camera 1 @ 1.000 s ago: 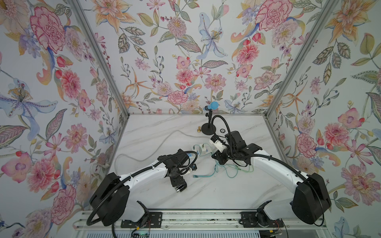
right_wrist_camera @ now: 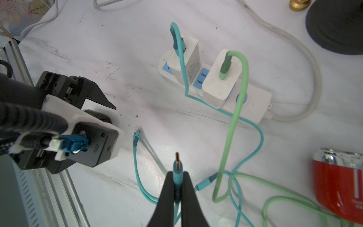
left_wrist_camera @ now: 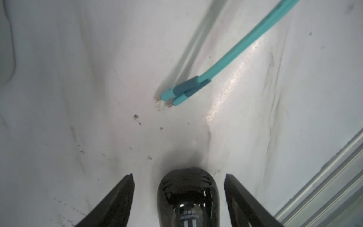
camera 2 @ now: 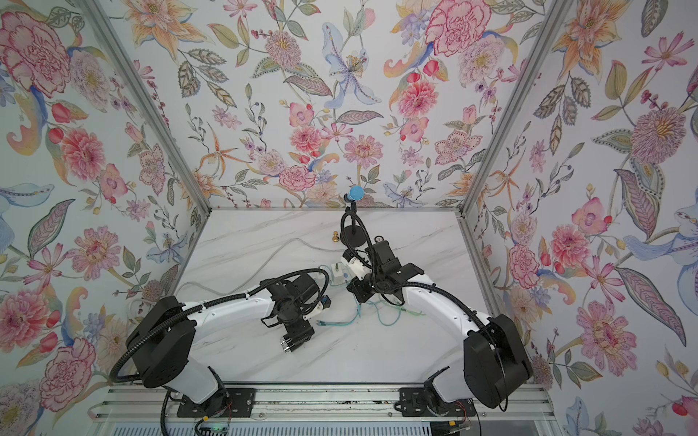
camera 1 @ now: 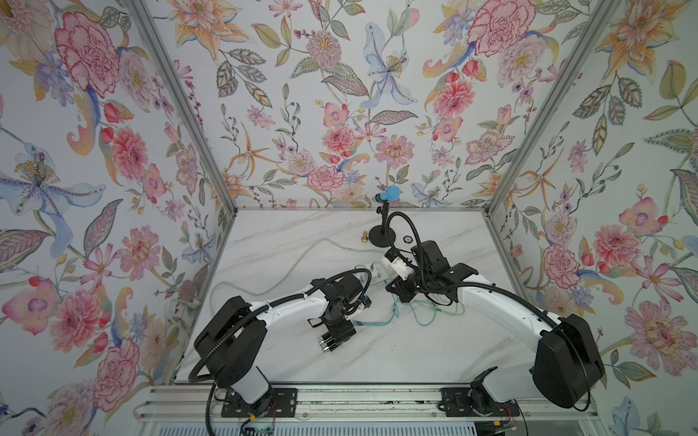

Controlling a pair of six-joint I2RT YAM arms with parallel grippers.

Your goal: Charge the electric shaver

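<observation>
In the left wrist view the black glossy shaver (left_wrist_camera: 189, 200) lies with its rounded end between the fingers of my left gripper, which stands open around it with gaps on both sides. Part of its silver side shows in the top left view beside the left gripper (camera 1: 338, 338). My right gripper is shut on a thin teal cable, whose plug (right_wrist_camera: 177, 170) points up with its metal tip bare. Another teal cable end (left_wrist_camera: 185, 89), with two small tips, rests ahead of the shaver in the left wrist view.
A white power strip (right_wrist_camera: 261, 100) carries two white chargers, one with a teal cable and one with a green cable (right_wrist_camera: 238, 109). A red can-like object (right_wrist_camera: 336, 181) is at the right. A black stand base (camera 1: 381, 236) stands at the back. The front right table is clear.
My left arm has reached farther forward and to the right, and its gripper has turned around the shaver. The right arm has barely moved, and the shaver appears nearly still.
</observation>
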